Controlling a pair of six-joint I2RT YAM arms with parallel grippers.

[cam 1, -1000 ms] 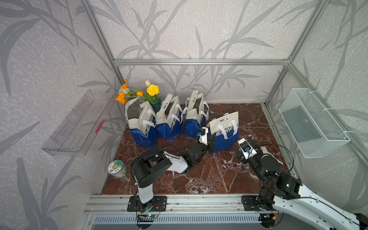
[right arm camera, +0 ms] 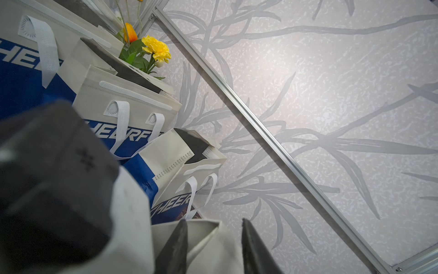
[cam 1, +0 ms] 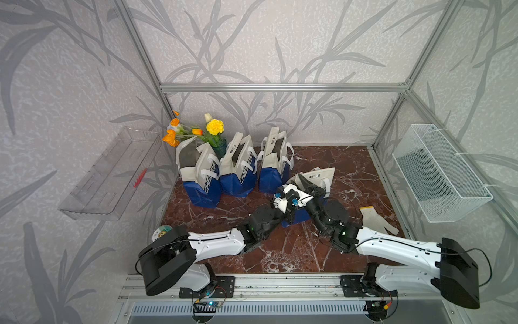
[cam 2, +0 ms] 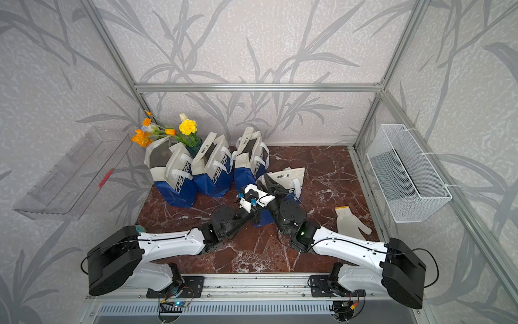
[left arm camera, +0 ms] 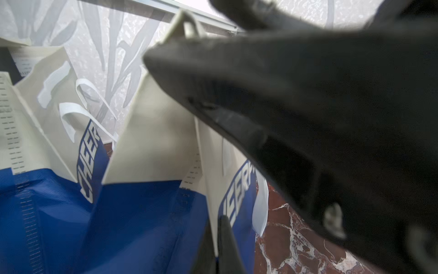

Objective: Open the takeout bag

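The target takeout bag (cam 1: 321,174), cream above and blue below, stands at mid-table, largely covered by both arms in the top views. In the left wrist view its side panel (left arm camera: 150,137) fills the middle. There my left gripper is shut with the bag's thin vertical edge running between its fingers. A dark part of the right gripper looms close across the upper right. My right gripper has its fingers spread in the right wrist view, with the bag's cream top rim (right arm camera: 205,228) seen between and beyond them.
Several similar bags stand behind to the left beside flowers (cam 1: 214,127). A white mesh basket (cam 1: 442,172) hangs at right, a clear basket (cam 1: 113,172) at left. A glove (cam 1: 377,220) lies on the right side.
My right gripper has swung left and inward from the right side to the bag, beside the left gripper. The bag's top now looks partly covered, and the left forearm has moved leftward and toward the front.
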